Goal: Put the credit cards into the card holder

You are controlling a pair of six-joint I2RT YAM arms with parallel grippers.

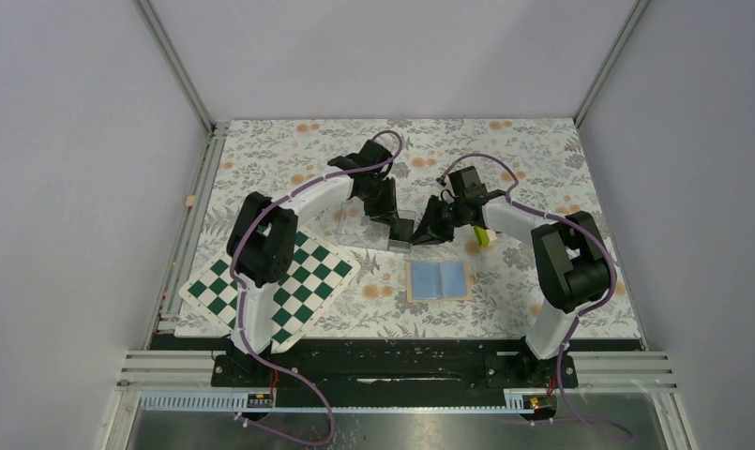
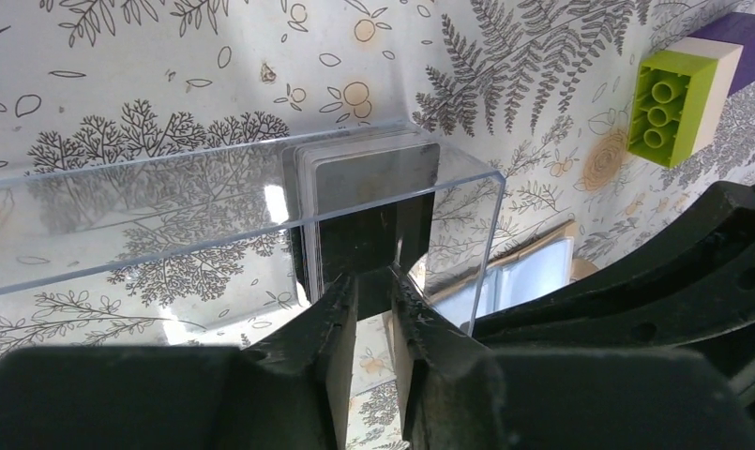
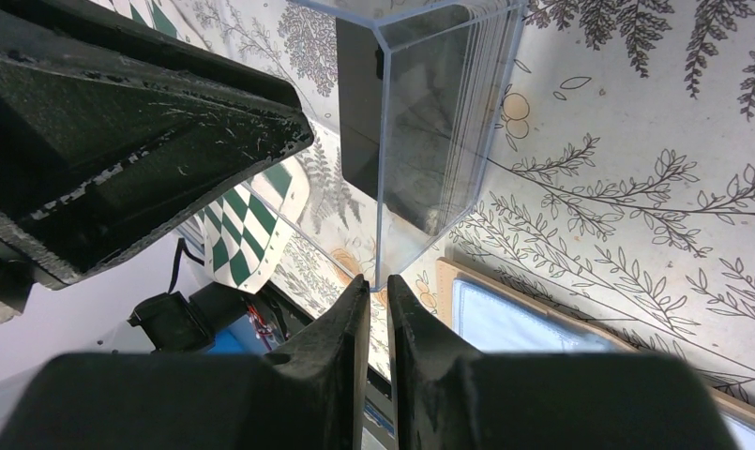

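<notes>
A clear plastic card holder (image 2: 167, 248) lies on the patterned cloth. Standing in its right end among clear dividers is a dark card, seen also as a dark card (image 3: 357, 112) through the walls in the right wrist view. My left gripper is over that end, its fingers slightly open with a narrow gap; the dark card shows behind the tips, and nothing is clearly held between them. My right gripper is shut on the holder's lower corner. More cards stand behind the front one.
Close to the right gripper lies a wooden-edged tray (image 1: 440, 281) with pale blue panels. Green, white and purple blocks (image 2: 687, 94) sit to the right. A green checkered board (image 1: 303, 286) covers the front left. The back of the table is clear.
</notes>
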